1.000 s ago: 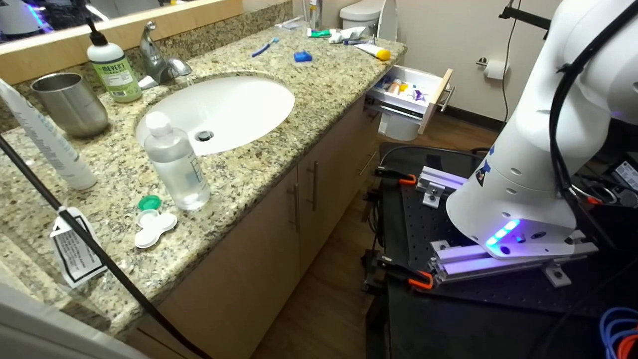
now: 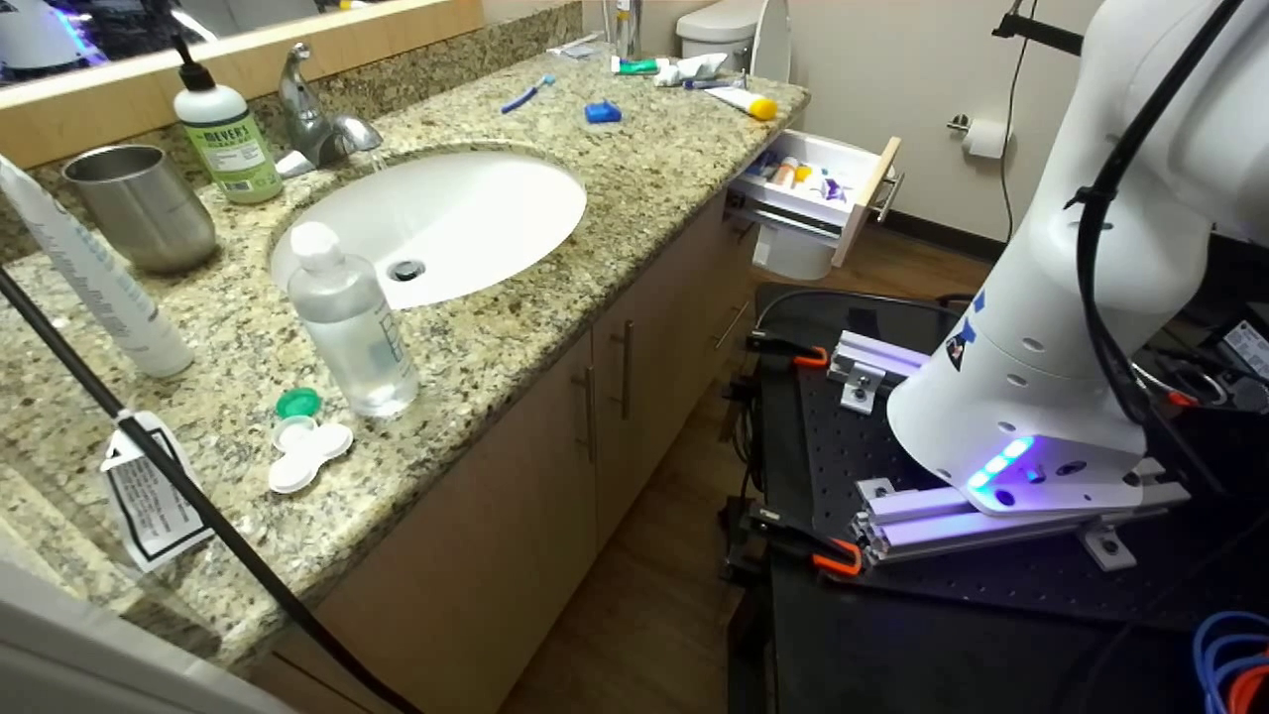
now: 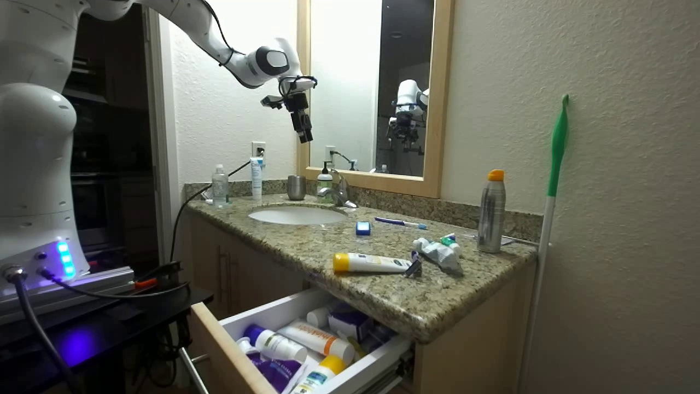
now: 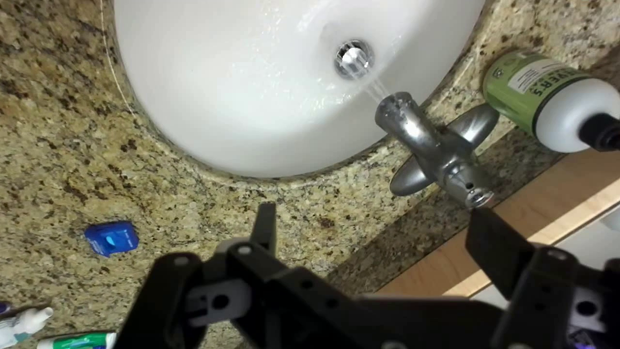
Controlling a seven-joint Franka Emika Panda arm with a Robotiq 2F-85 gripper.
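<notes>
My gripper is open in the wrist view, its two dark fingers far apart and nothing held between them. Exterior view 2 has the gripper (image 3: 305,139) high over the back of the counter, in front of the mirror. Below it, the metal faucet (image 4: 412,125) stands at the rim of the white sink (image 4: 232,116). A thin clear stream of water (image 4: 376,88) appears to fall from the spout towards the drain. The green-labelled soap bottle (image 4: 526,87) stands beside the faucet. Exterior view 1 does not show the gripper.
A steel cup (image 2: 143,212), a clear bottle (image 2: 351,327) and a white tube (image 2: 95,276) occupy the near counter end. A blue floss box (image 4: 112,238) lies beyond the sink. The filled drawer (image 3: 295,299) is pulled out. The mirror frame (image 3: 439,105) rises behind the counter.
In exterior view 1 the upper part of my arm and its cable have shifted somewhat to the left. The counter objects and the drawer have kept their places.
</notes>
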